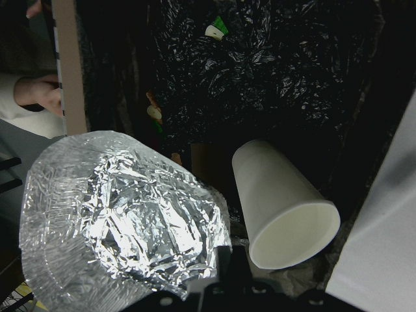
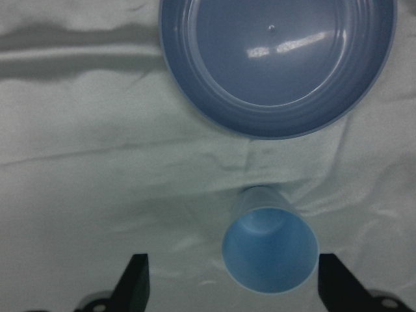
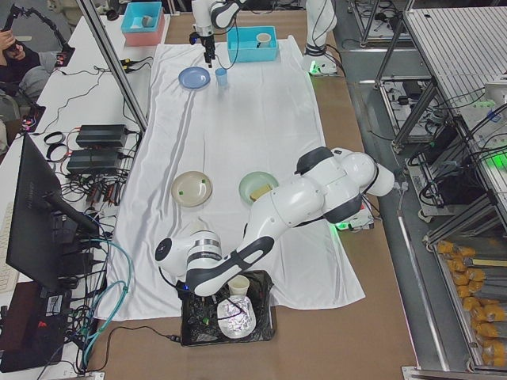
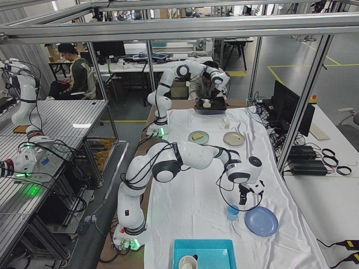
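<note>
My left gripper is over the black lined bin (image 3: 198, 332), at the edge of a crumpled foil-covered plastic dish (image 1: 149, 214); whether its fingers grip it is hidden. A white paper cup (image 1: 279, 195) lies on its side in the bin beside the dish. My right gripper is open above the white cloth, with a blue cup (image 2: 270, 250) between and just beyond its fingertips, and a blue plate (image 2: 273, 78) beyond.
A tan plate (image 3: 192, 188) and a green plate (image 3: 249, 186) with a yellow item sit mid-cloth. A teal bin (image 4: 205, 246) stands at the far end. The cloth between the blue plate and the tan and green plates is clear.
</note>
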